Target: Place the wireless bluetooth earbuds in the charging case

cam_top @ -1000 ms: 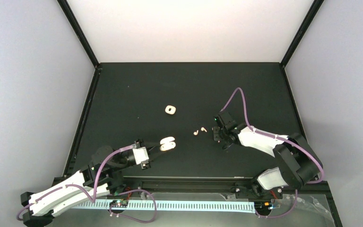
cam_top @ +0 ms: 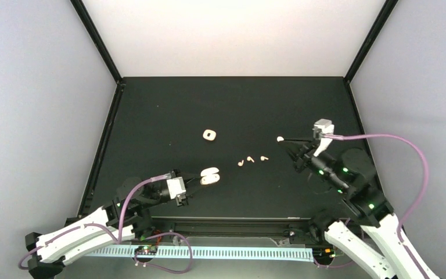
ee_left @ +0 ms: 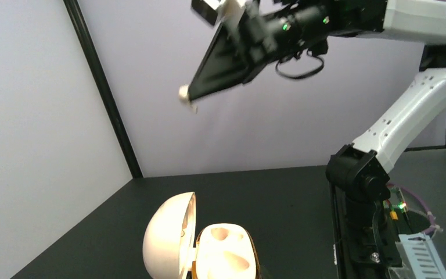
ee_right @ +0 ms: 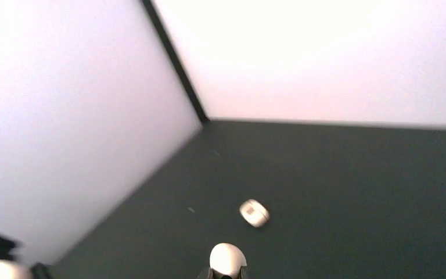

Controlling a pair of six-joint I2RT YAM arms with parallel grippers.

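Observation:
My left gripper [cam_top: 200,178] is shut on an open white charging case [cam_top: 209,178] [ee_left: 225,250], its lid [ee_left: 165,235] upright beside two empty-looking earbud wells. My right gripper [cam_top: 284,139] is raised at the right, shut on a small white earbud [cam_top: 280,139] at its tip, also seen at the bottom of the right wrist view as a rounded white piece [ee_right: 227,258]. Three loose earbuds [cam_top: 250,158] lie on the black table between the grippers.
A white square case [cam_top: 209,135] [ee_right: 254,213] lies on the table behind the left gripper. The back of the table [cam_top: 238,99] is clear. Pale walls enclose both sides and the back.
My right arm has risen and swung, its gripper now lifted with an earbud at its tip. The left gripper with the case has shifted very slightly.

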